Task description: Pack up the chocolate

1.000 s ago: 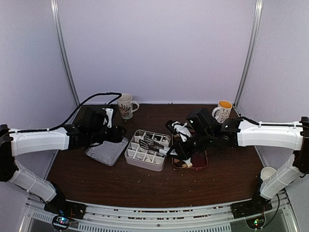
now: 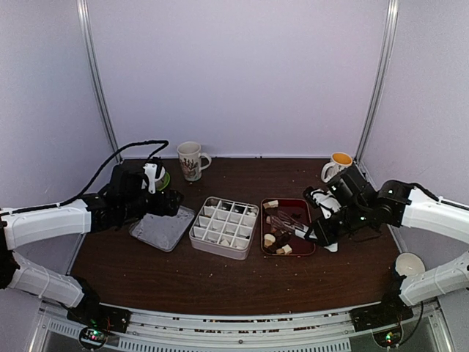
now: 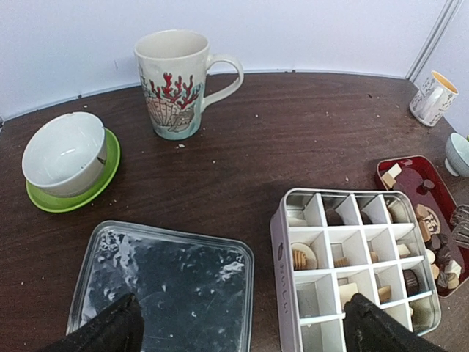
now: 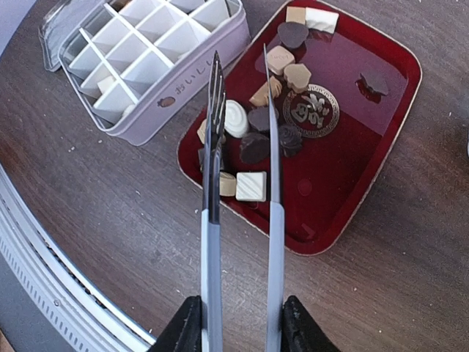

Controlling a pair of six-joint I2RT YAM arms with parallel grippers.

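The red tray (image 4: 334, 176) holds several brown, dark and white chocolate pieces. Left of it is the compartment box (image 2: 223, 251), with pieces in some cells. My right gripper is shut on metal tongs (image 4: 214, 183), whose spread tips hang over the tray's chocolates; none shows clearly held in them. My left gripper is open and empty, above the clear lid (image 3: 165, 286) at the box's left.
A tall mug (image 3: 170, 95) stands at the back left beside a bowl (image 3: 62, 154) on a green saucer. An orange-lined mug (image 2: 337, 165) is at the back right. The table's front is clear.
My right gripper and tongs have moved rightward from over the box to over the red tray. The left arm shifted slightly left earlier.
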